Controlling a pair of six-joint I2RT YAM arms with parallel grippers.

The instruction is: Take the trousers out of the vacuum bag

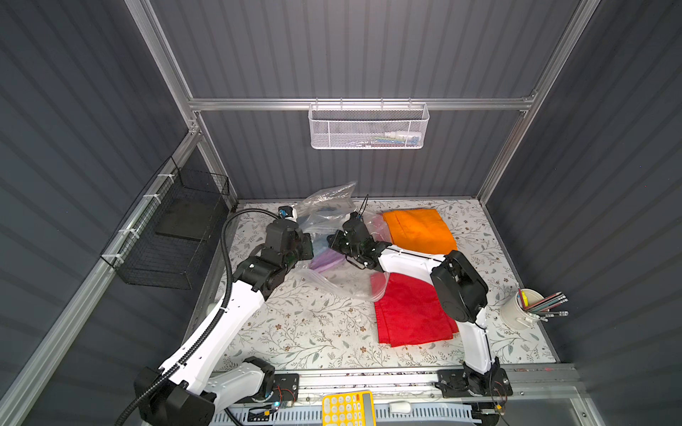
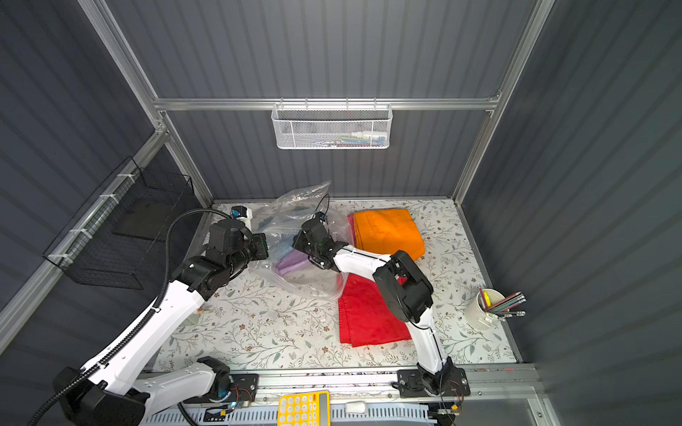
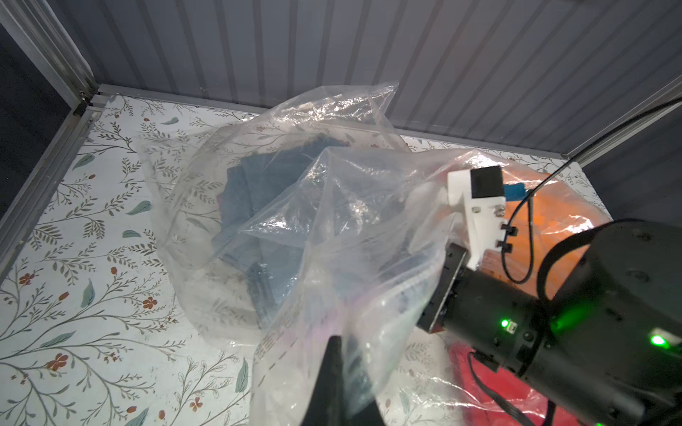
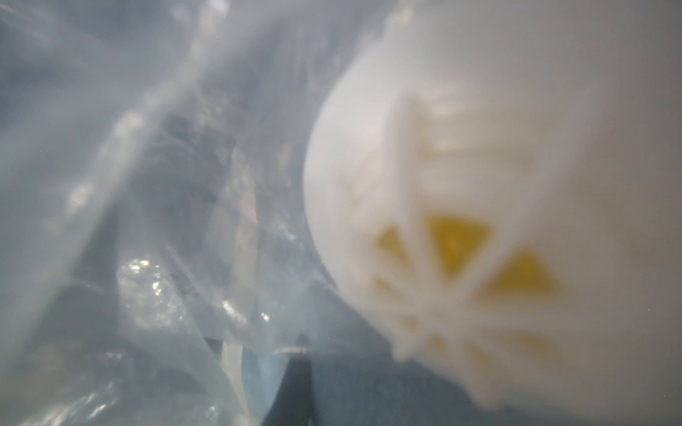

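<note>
A clear vacuum bag [image 1: 323,195] lies crumpled mid-table, with blue-grey folded trousers [image 3: 263,213] inside and something lilac [image 1: 326,261] showing beneath. My left gripper is at the bag's near-left part, shut, with plastic film around its fingertips; whether film is pinched is unclear. My right gripper [image 1: 334,240] reaches into the bag from the right; it is shut, and what is between its fingers is hidden. In the right wrist view a blurred white valve [image 4: 433,312] with yellow inside fills much of the frame, plastic film beside it.
Orange cloth [image 1: 419,230] and red cloth [image 1: 412,319] lie to the right. A pen cup [image 1: 518,312] stands at the right edge. A black wire basket [image 1: 170,234] hangs on the left wall, a white one [image 1: 366,124] at the back. The front-left table is clear.
</note>
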